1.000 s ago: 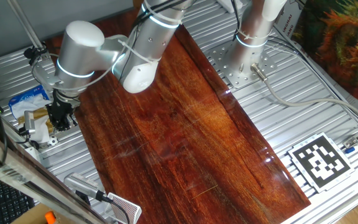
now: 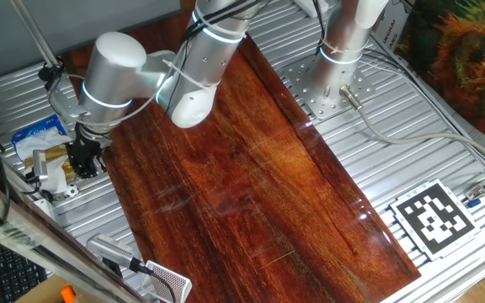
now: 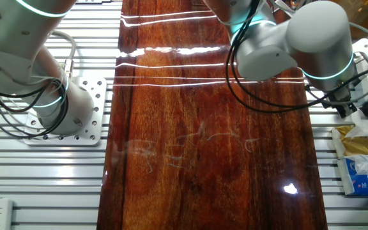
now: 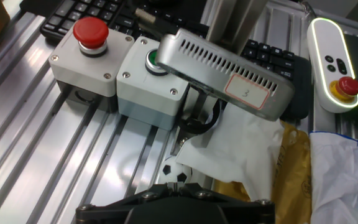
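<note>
My gripper shows at the bottom of the wrist view, its black fingertips brought together and nothing visible between them. Just past the tips is a small white ball with black patches [image 4: 174,170], its lower part hidden by the fingers; whether they touch it cannot be told. In exterior view 1 the gripper [image 2: 88,167] hangs at the left, off the wooden board's edge. A tissue pack [image 4: 335,180], blue and white, lies to the right of a gold-and-white one [image 4: 291,168], with white tissue [image 4: 244,146] spread close to the ball.
Two button boxes, one with a red button [image 4: 91,32] and one with a green button [image 4: 155,62], stand beyond the gripper. A camera [image 4: 229,74] on a post overhangs the tissue, with a keyboard [image 4: 114,15] behind. The wooden board [image 2: 251,185] is bare.
Over the last second the arm's wrist has shifted slightly right and down in exterior view 1. The tissue packs and the board look unmoved.
</note>
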